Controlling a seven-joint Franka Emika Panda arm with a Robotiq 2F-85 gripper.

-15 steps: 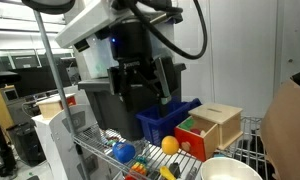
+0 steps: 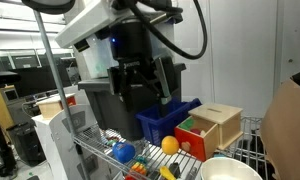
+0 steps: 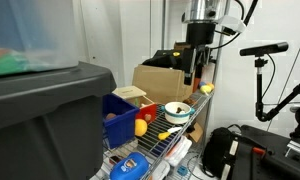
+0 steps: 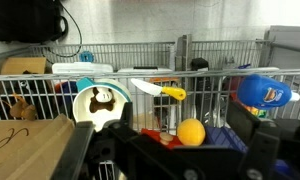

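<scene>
My gripper stands open above the wire shelf, its dark fingers wide apart at the bottom of the wrist view and nothing held between them. Below it in that view lie an orange ball (image 4: 191,132), a knife with a yellow handle (image 4: 174,93) and a white bowl (image 4: 102,103) with a small brown item inside. To the right is a blue rounded object (image 4: 263,91). From the side, the gripper (image 3: 193,80) hangs well above the white bowl (image 3: 178,112), touching nothing.
A blue bin (image 3: 119,118) and a wooden box (image 2: 216,123) stand on the rack. Cardboard (image 2: 290,125) rises at one end. A large dark grey tote (image 3: 50,125) stands at the other end. The wire shelf (image 3: 160,149) has some bare patches near its front edge.
</scene>
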